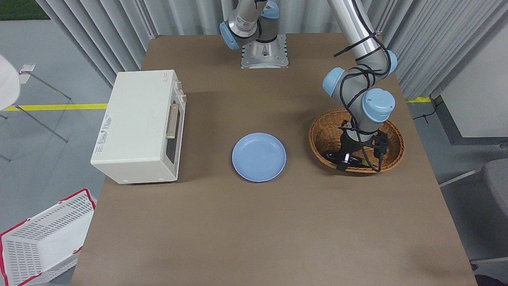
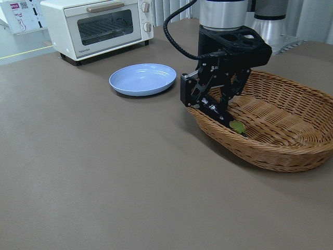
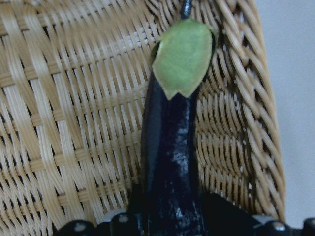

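A dark purple eggplant with a green cap (image 3: 172, 147) lies in the wicker basket (image 2: 281, 156), along its rim in the wrist view. My gripper is down inside the basket at the eggplant's lower end, its black body (image 2: 223, 67) hiding much of it in the front and left views. The fingers are at the bottom edge of the wrist view on either side of the eggplant; whether they are closed on it I cannot tell. A blue plate (image 1: 258, 157) sits left of the basket.
A white toaster oven (image 1: 131, 124) stands at the table's left. My arm's base (image 1: 264, 57) is at the back. The front of the table (image 1: 271, 228) is clear. A white crate (image 1: 43, 243) is on the floor.
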